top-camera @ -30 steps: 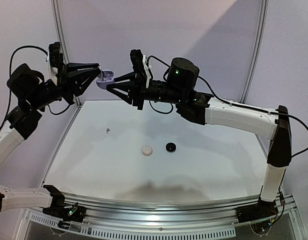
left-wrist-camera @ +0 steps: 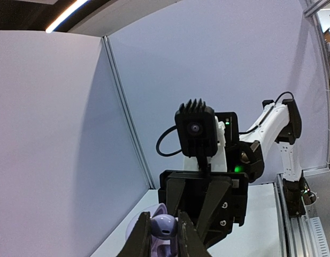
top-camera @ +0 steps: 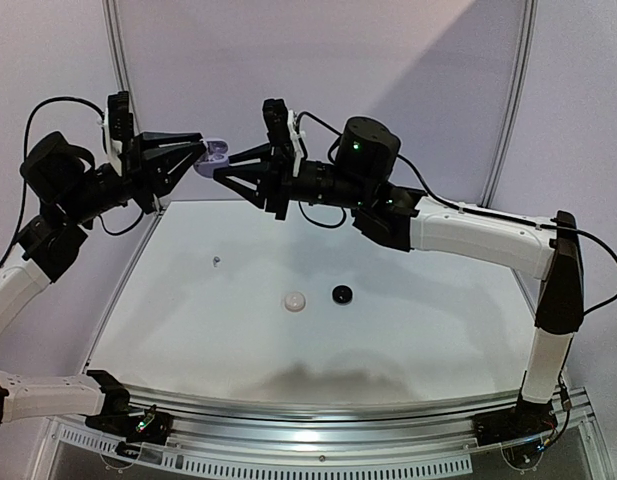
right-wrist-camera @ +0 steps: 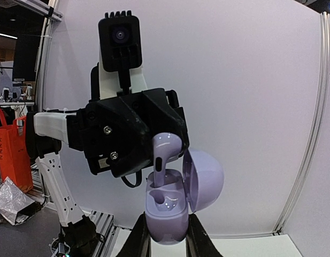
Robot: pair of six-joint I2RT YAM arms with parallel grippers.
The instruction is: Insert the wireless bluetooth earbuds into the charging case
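The lavender charging case (right-wrist-camera: 167, 214) has its rounded lid (right-wrist-camera: 206, 179) swung open, and my right gripper (top-camera: 223, 167) is shut on its body. From the opposite side, my left gripper (top-camera: 202, 146) is shut on a lavender earbud (left-wrist-camera: 163, 227). In the right wrist view that earbud (right-wrist-camera: 167, 145) is head up over the case, its stem pointing down at the far slot. The stem's tip is at the slot's mouth; how deep it sits cannot be made out. The nearer slot (right-wrist-camera: 166, 202) is empty. On the table lies a tiny pale object (top-camera: 216, 261), perhaps the other earbud.
A pinkish-white round piece (top-camera: 295, 301) and a black round piece (top-camera: 342, 294) lie mid-table. Otherwise the white table (top-camera: 428, 330) is bare. Both grippers are held up near the back wall, close together.
Over the last second my left gripper has shifted slightly right and down toward the case with the earbud. The right arm and the case look still.
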